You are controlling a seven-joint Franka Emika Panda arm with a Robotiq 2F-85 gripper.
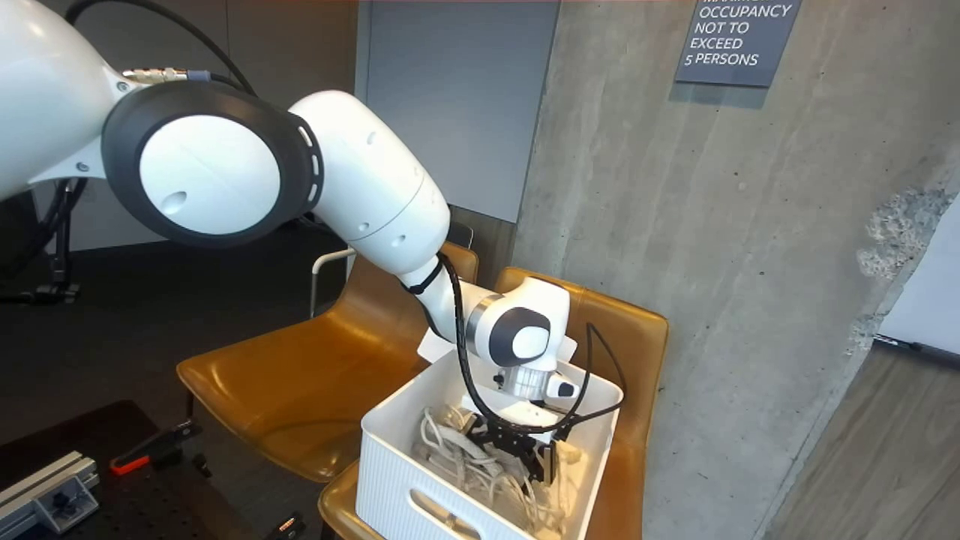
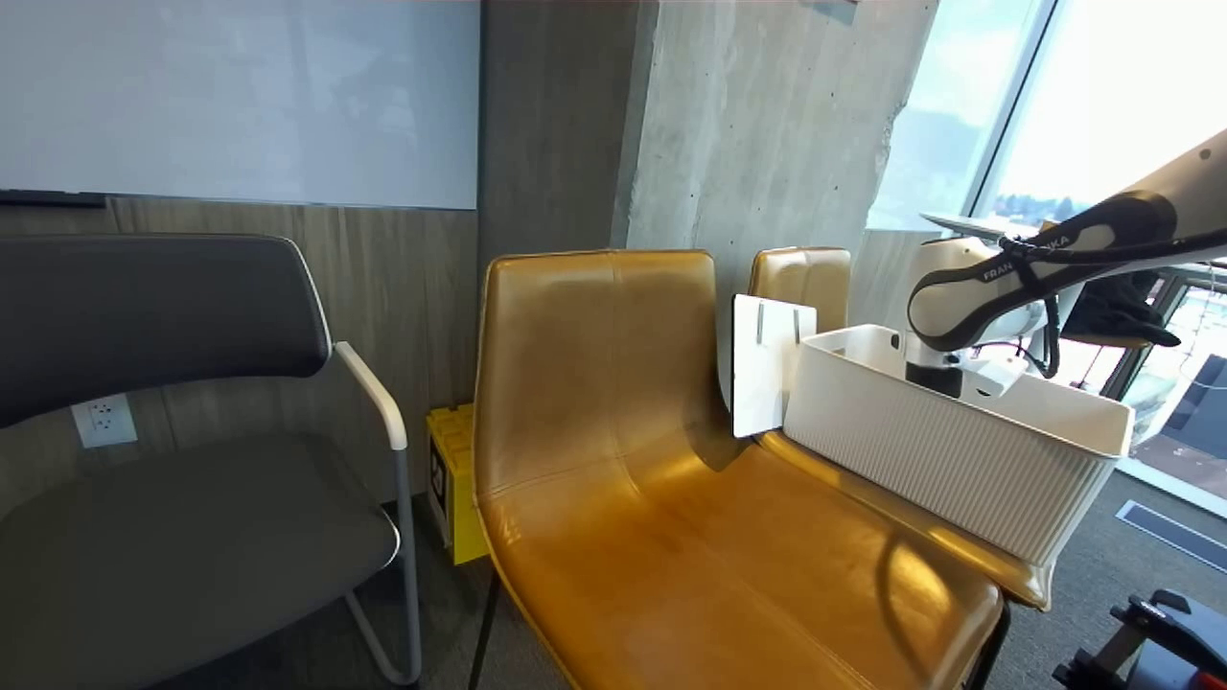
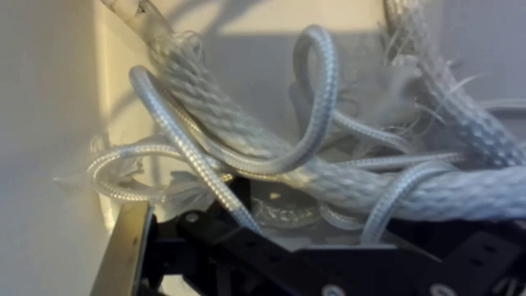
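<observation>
My gripper (image 1: 519, 453) is open, lowered into a white ribbed bin (image 1: 382, 450) and down among a tangle of pale braided ropes and cords (image 1: 463, 463). Close up in the wrist view, a thick white braided rope (image 3: 222, 106) runs diagonally across the middle. A thinner cord (image 3: 315, 118) loops over it, and another thin cord (image 3: 192, 153) crosses in front of the black gripper linkage. Part of the gripper is hidden behind the cords, so which strands lie between the fingers is unclear.
Bin walls stand close around the wrist; the bin rests on a tan chair (image 2: 1041, 585). A white panel (image 2: 759, 368) stands at one end of the bin. Another tan chair (image 2: 644, 506) beside it is empty. A black cable (image 1: 460, 333) hangs along the arm.
</observation>
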